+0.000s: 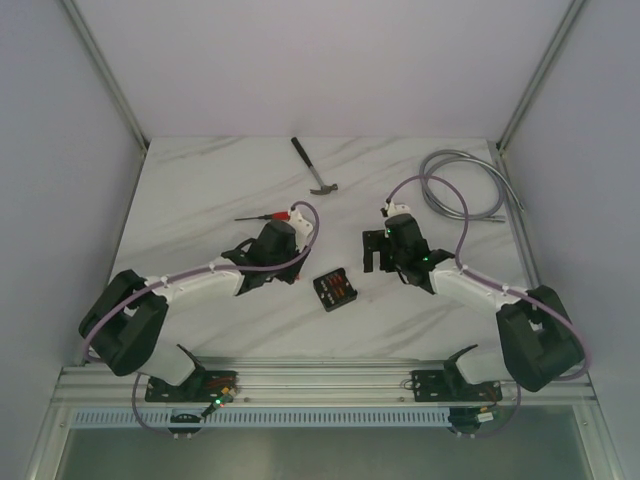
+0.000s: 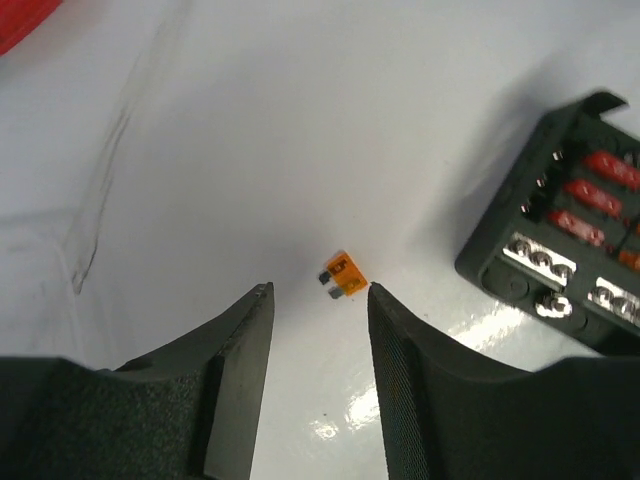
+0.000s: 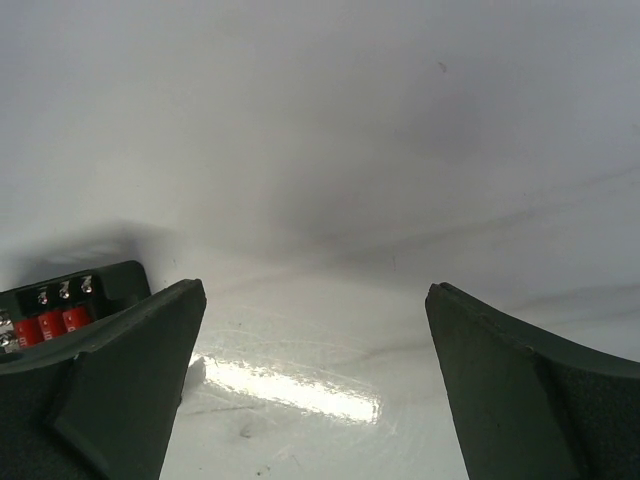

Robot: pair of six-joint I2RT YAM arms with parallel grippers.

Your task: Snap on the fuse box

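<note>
The black fuse box (image 1: pixel 334 289), holding red fuses, lies low in the middle of the table; in the left wrist view it (image 2: pixel 510 260) is at the right. A small orange piece (image 2: pixel 345 275) lies just left of it, beyond the fingertips of my left gripper, which is part open with nothing between its fingers. My right gripper is open over bare table, right of the fuse box (image 3: pixel 113 285), which shows at that view's lower left.
A red-handled screwdriver (image 1: pixel 262 217) lies behind the left arm, a hammer (image 1: pixel 320 177) at the back middle, and a coiled grey hose (image 1: pixel 465 185) at the back right.
</note>
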